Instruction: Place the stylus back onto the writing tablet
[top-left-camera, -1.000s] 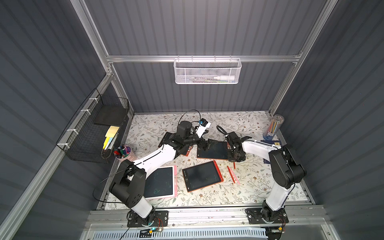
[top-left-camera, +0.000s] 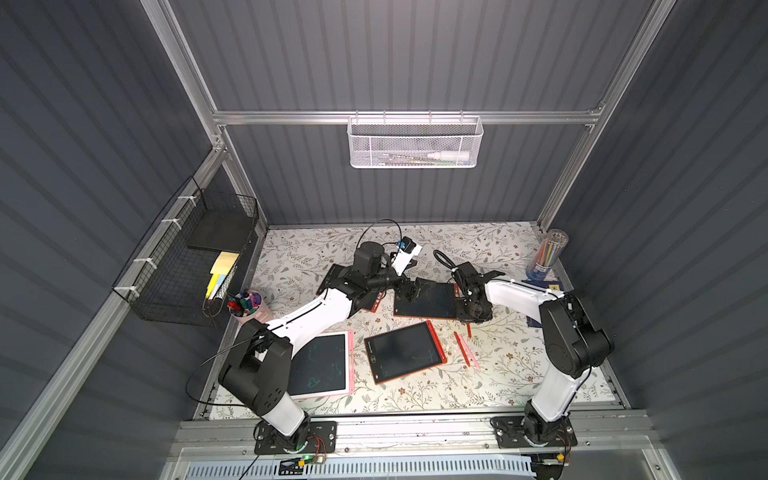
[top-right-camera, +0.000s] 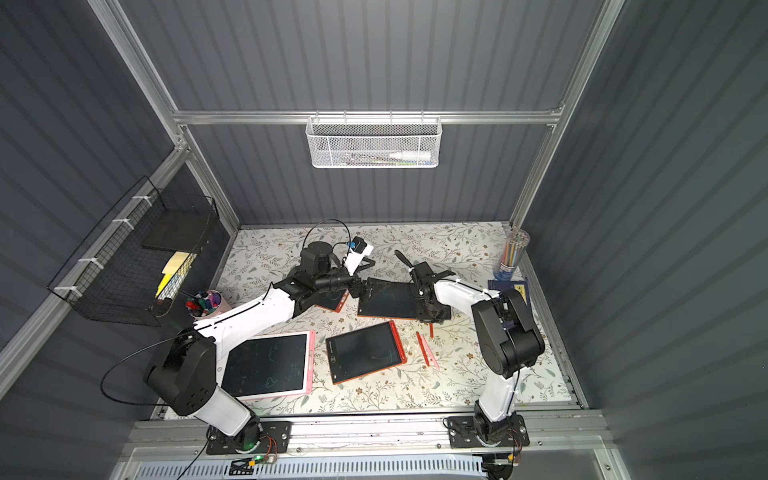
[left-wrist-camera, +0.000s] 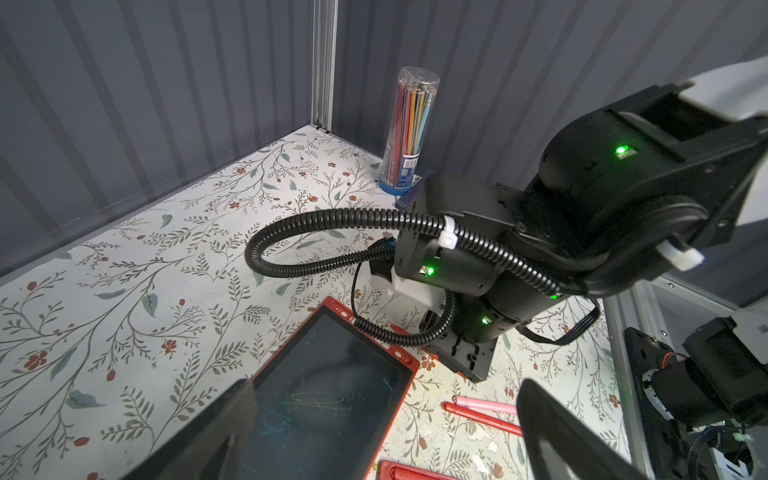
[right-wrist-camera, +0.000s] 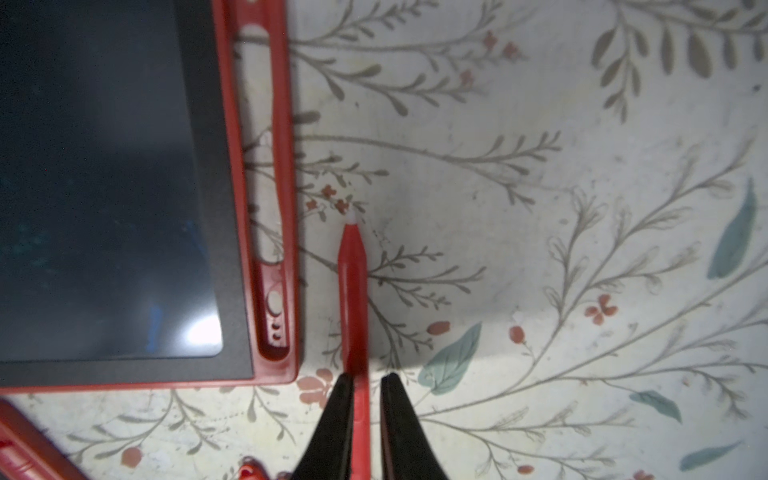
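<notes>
A red stylus (right-wrist-camera: 353, 296) lies on the patterned table beside a red-framed writing tablet (right-wrist-camera: 104, 192), whose side slot (right-wrist-camera: 273, 308) is empty. My right gripper hangs low at the stylus, its fingertips close together over it; whether the stylus is between them I cannot tell. In the left wrist view, my left gripper stands open, raised over the middle tablets, with nothing between its fingers. Another red stylus (left-wrist-camera: 480, 417) and a pink stylus (left-wrist-camera: 484, 405) lie nearer the front.
A red tablet (top-left-camera: 400, 352) and a pink-edged tablet (top-left-camera: 316, 368) lie at the front. A pencil tube (top-left-camera: 546, 256) stands back right, a pen cup (top-left-camera: 248, 308) at left. Baskets hang on the back and left walls. The back strip of table is otherwise clear.
My right gripper and wrist have shifted very slightly over the stylus; the left arm looks unmoved.
</notes>
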